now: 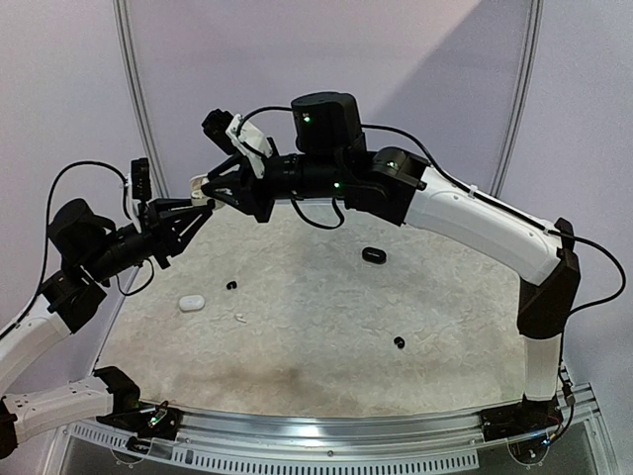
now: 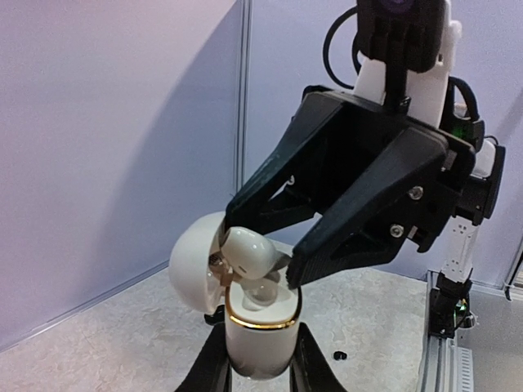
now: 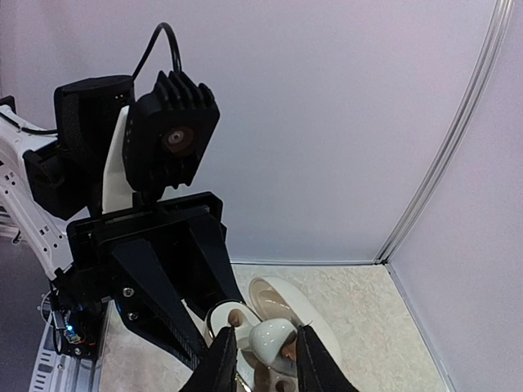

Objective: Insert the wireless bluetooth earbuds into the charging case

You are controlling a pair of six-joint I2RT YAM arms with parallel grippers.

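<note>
A white charging case (image 2: 260,343) with a gold rim and raised lid (image 2: 192,261) is held up by my left gripper (image 1: 203,206), shut on it. In the left wrist view a white earbud (image 2: 249,251) sits at the case's opening, tilted. My right gripper is at that opening, its fingers part open on either side of the earbud. In the right wrist view the same earbud (image 3: 271,339) is just ahead of those fingertips; whether they grip it is unclear.
Below on the pale table lie a black case (image 1: 374,255), two small black pieces (image 1: 400,342) (image 1: 231,285), a white case (image 1: 192,303) and a small white piece (image 1: 240,318). Most of the table is clear.
</note>
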